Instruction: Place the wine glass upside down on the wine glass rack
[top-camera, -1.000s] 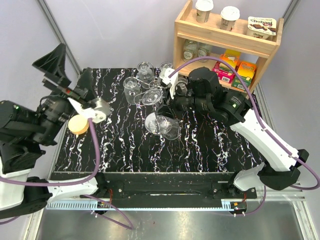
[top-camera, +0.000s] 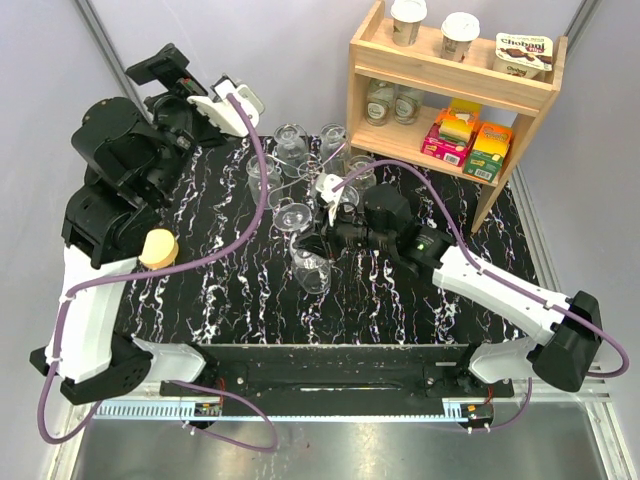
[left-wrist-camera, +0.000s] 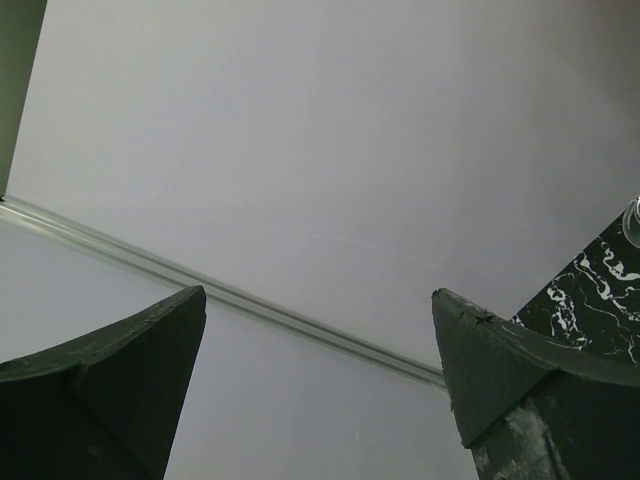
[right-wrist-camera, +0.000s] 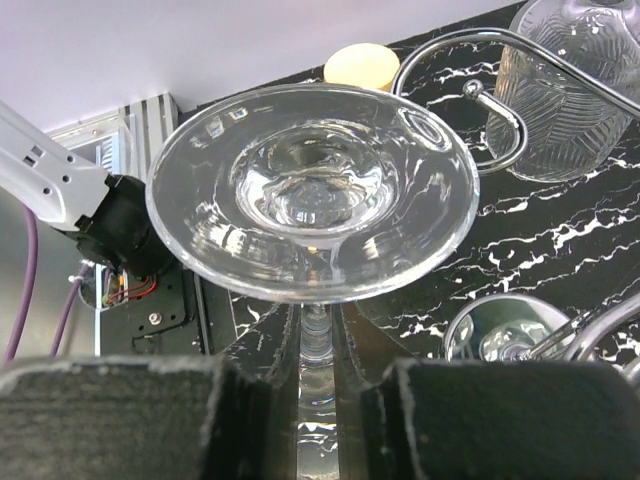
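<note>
A clear wine glass (right-wrist-camera: 312, 190) is held foot up, with my right gripper shut on its stem. From above, its foot (top-camera: 293, 217) lies at the rack's near side and its bowl (top-camera: 312, 273) hangs below, toward the front. The metal wine glass rack (top-camera: 300, 178) is partly covered by the right arm and glasses; a curled wire arm (right-wrist-camera: 510, 140) of it shows just beyond the foot in the right wrist view. Whether the held glass touches the rack, I cannot tell. High at the left, my left gripper is open and empty.
Patterned glasses (top-camera: 264, 180) hang upside down from the rack. A wooden shelf (top-camera: 450, 65) with cups, jars and boxes rises at the back right. One round yellow object (top-camera: 159, 249) sits at the left. The front of the black marbled table (top-camera: 230, 310) is clear.
My right gripper has carried the upside-down glass down and a little left, its bowl swinging left. The left arm has moved right and up in the top view, its gripper turning.
</note>
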